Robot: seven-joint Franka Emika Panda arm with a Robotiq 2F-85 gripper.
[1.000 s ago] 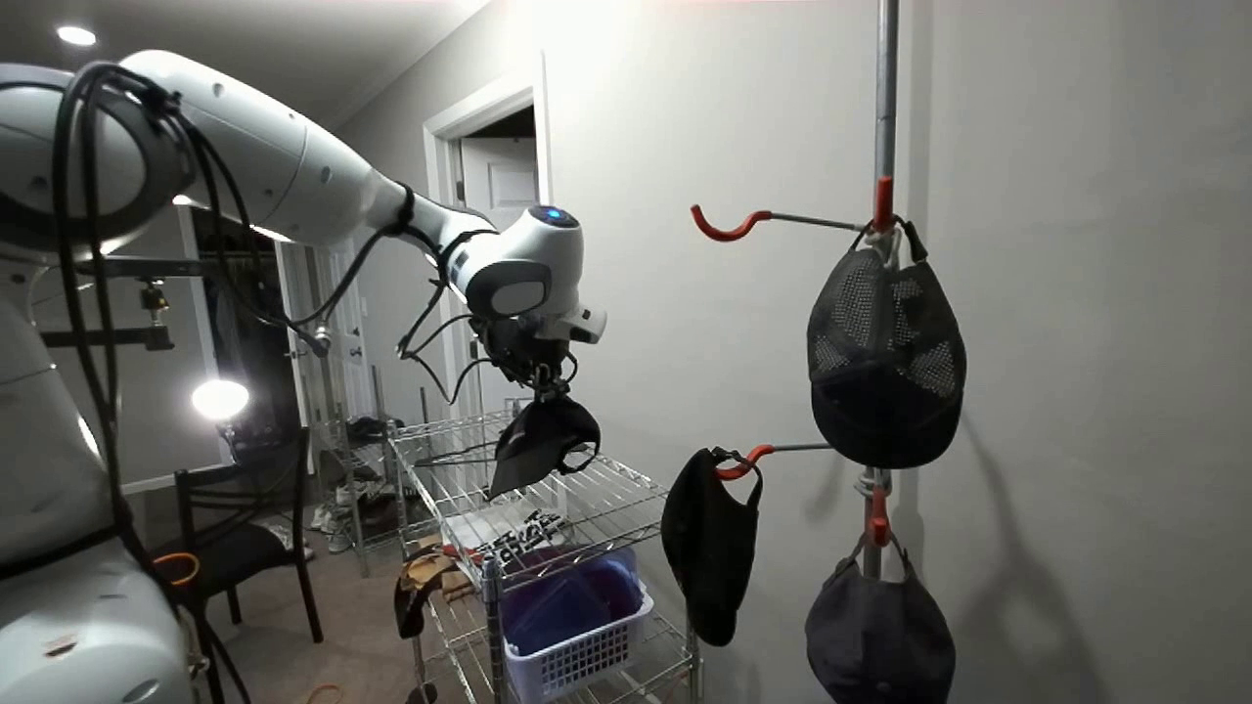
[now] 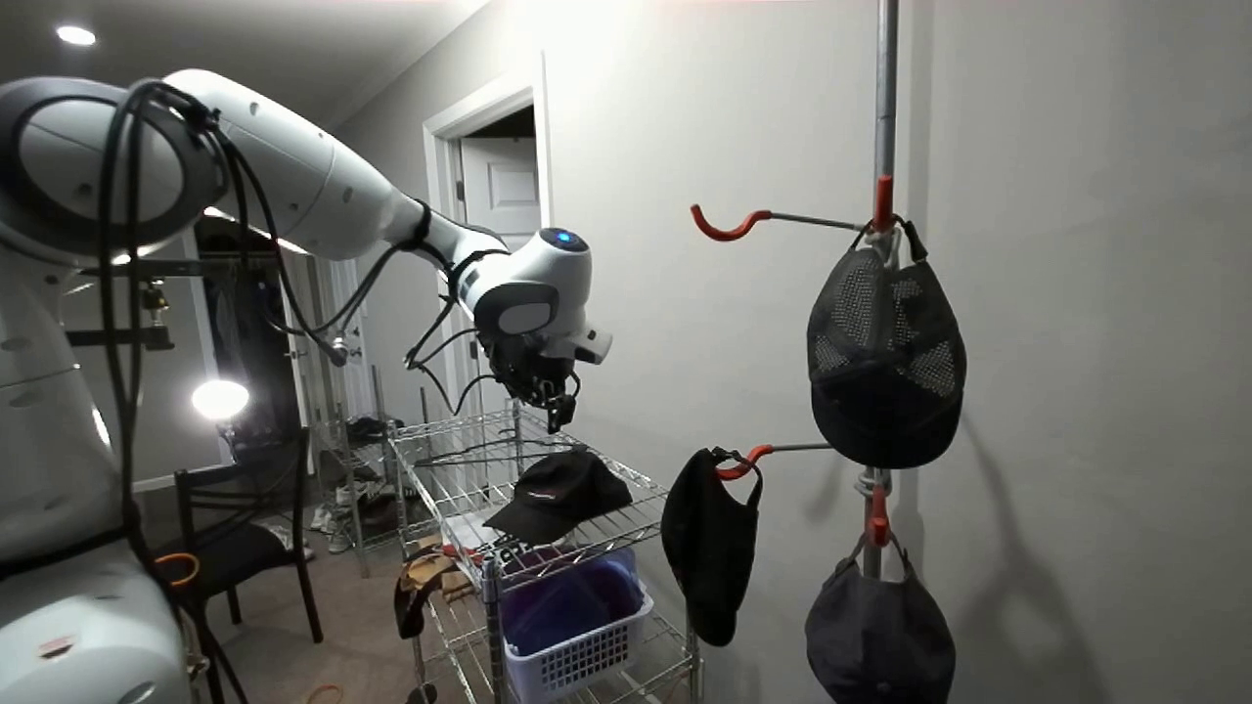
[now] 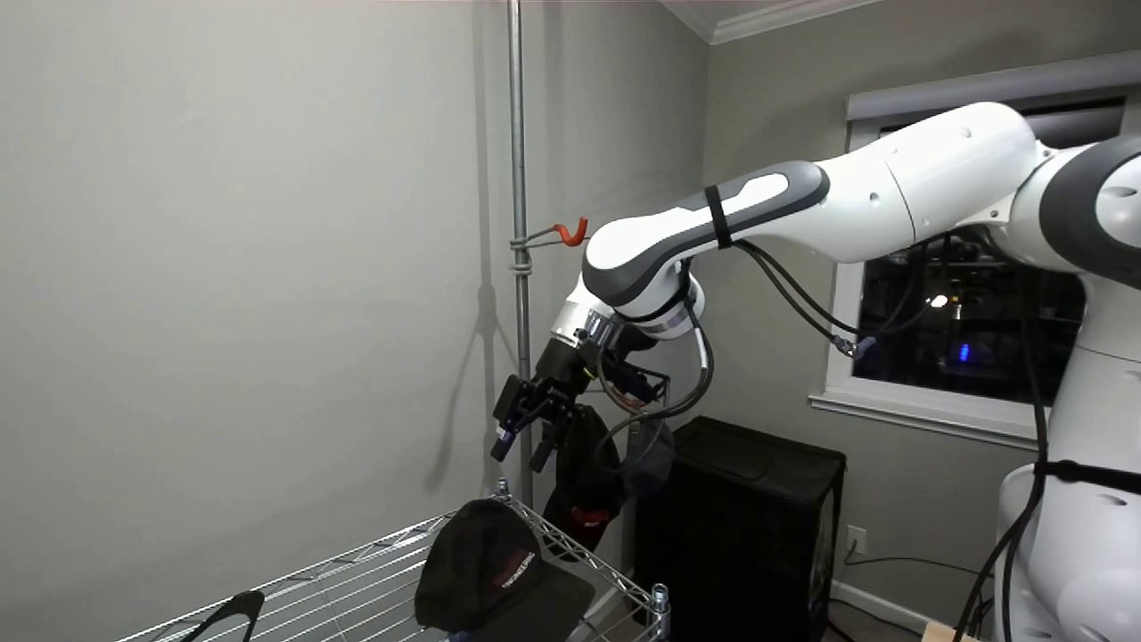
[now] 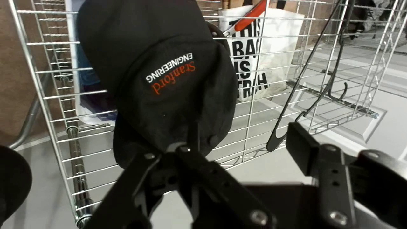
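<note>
The black cap with "Stanford Engineering" lettering (image 4: 171, 76) lies on the wire shelf's top rack (image 2: 634, 534), free of the gripper. My gripper (image 3: 523, 450) hangs above the shelf, a little higher than the cap. Its two fingers are spread apart with nothing held between them. In the wrist view, one dark finger (image 4: 193, 137) overlaps the cap's near edge in the picture, while the other finger (image 4: 301, 149) stands clear to the right.
A black mesh cap (image 2: 886, 340), a black cap (image 2: 710, 546) and a grey cap (image 2: 880, 634) hang from a pole with red-tipped hooks. One upper red hook (image 2: 730, 225) is empty. Black hangers (image 4: 301, 95) lie on the rack; a white basket (image 2: 581, 651) sits below.
A second ago the cap hung from the gripper above the shelf. Now it lies lower on the rack, apart from the spread fingers; the arm has shifted slightly down and right in exterior view 1.
</note>
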